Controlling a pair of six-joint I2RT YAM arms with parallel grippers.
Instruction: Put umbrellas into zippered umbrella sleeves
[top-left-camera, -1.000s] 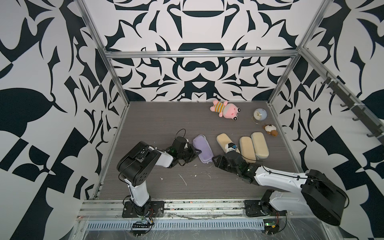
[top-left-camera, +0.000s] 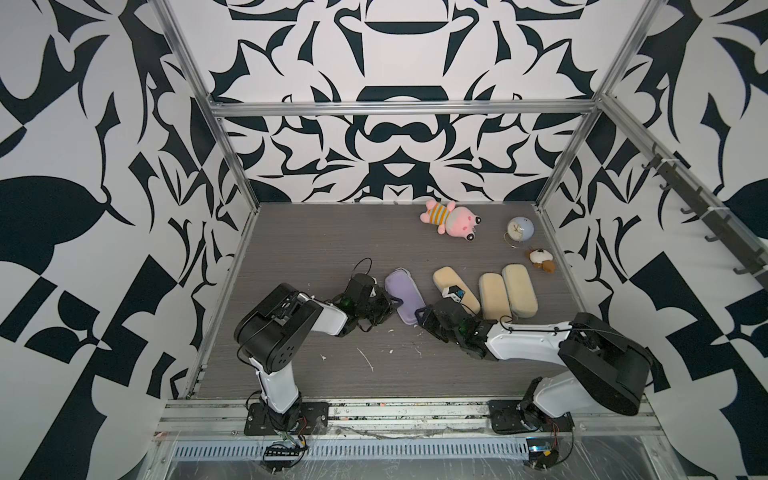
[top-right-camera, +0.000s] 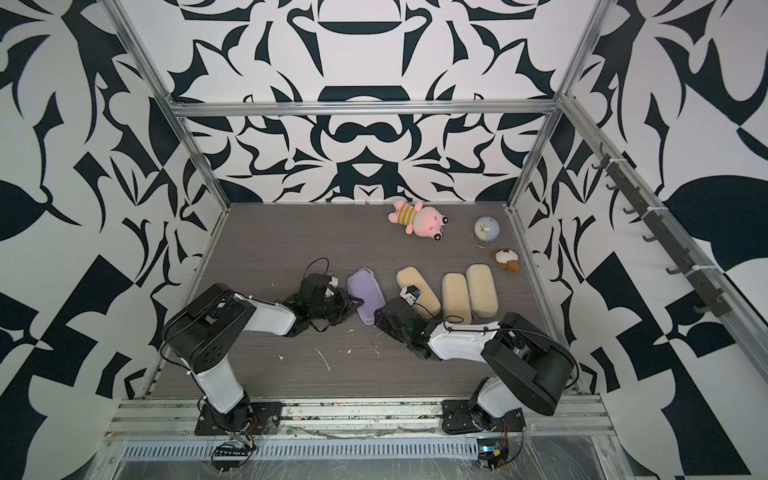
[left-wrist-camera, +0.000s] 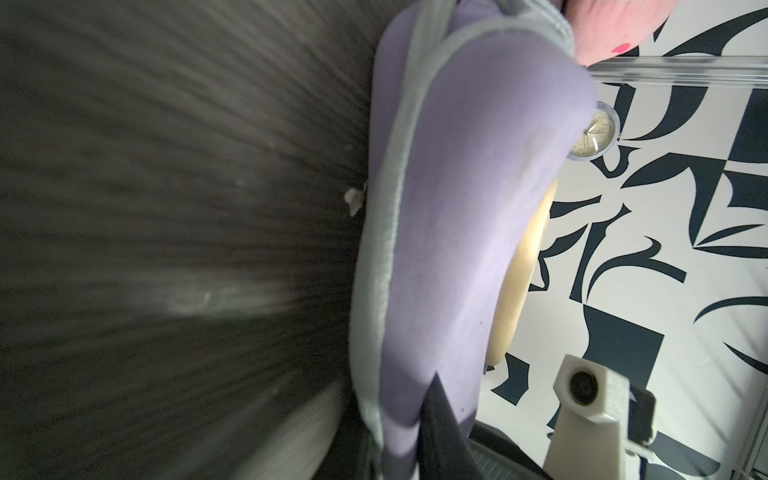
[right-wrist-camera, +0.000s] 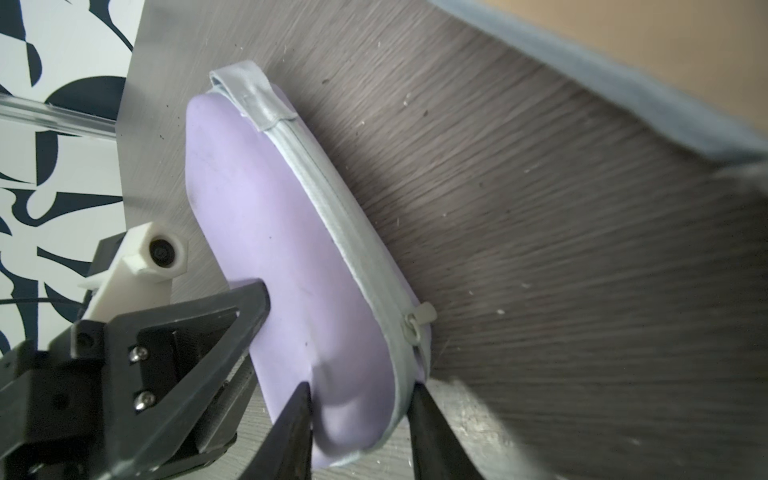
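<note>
A lavender zippered sleeve (top-left-camera: 405, 296) with a pale zip band lies on the dark table between my grippers. My left gripper (top-left-camera: 393, 302) is shut on its side; in the left wrist view the sleeve (left-wrist-camera: 472, 200) fills the middle, pinched at the bottom between dark fingers. At the sleeve's near end, my right gripper has its fingers apart around the corner, close to the zip pull (right-wrist-camera: 416, 320). The right gripper is open. I cannot tell whether anything is inside the sleeve.
Three cream cases (top-left-camera: 520, 289) lie to the right. A pink striped plush (top-left-camera: 454, 220), a clock (top-left-camera: 520, 229) and a small brown-white toy (top-left-camera: 541, 260) sit at the back right. The back left of the table is clear.
My right arm has moved left and slightly toward the back, up to the sleeve's near end. The left arm and the sleeve look nearly unchanged.
</note>
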